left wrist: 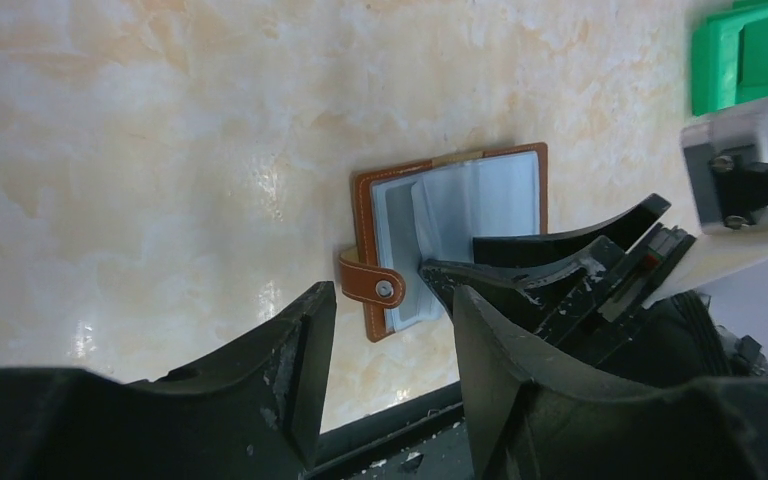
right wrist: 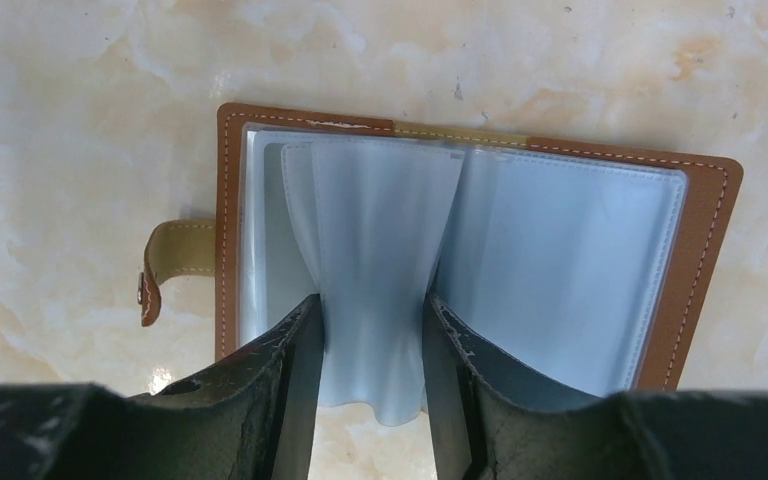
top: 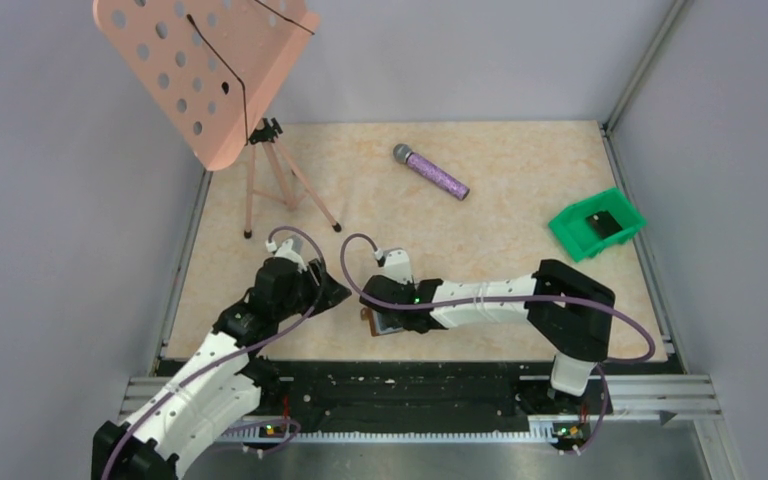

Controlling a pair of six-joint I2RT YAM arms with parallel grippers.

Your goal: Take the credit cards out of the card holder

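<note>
The brown leather card holder (right wrist: pixel 695 270) lies open on the table, its clear plastic sleeves (right wrist: pixel 585 260) facing up. A few sleeves (right wrist: pixel 375 230) stand bunched between the fingers of my right gripper, which is shut on them. The snap strap (right wrist: pixel 182 250) sticks out from the holder's left side. My left gripper (top: pixel 336 292) is open and empty, to the left of the holder in the top view. In the left wrist view its fingers (left wrist: pixel 305 345) frame the strap end from nearer the camera. No separate credit card can be made out.
A green basket (top: pixel 572 240) with a dark item (top: pixel 603 224) inside stands at the right. Farther back lie a purple microphone (top: pixel 438 175) and a pink tripod (top: pixel 280 170) bearing a perforated board (top: pixel 185 80). The table's middle is clear.
</note>
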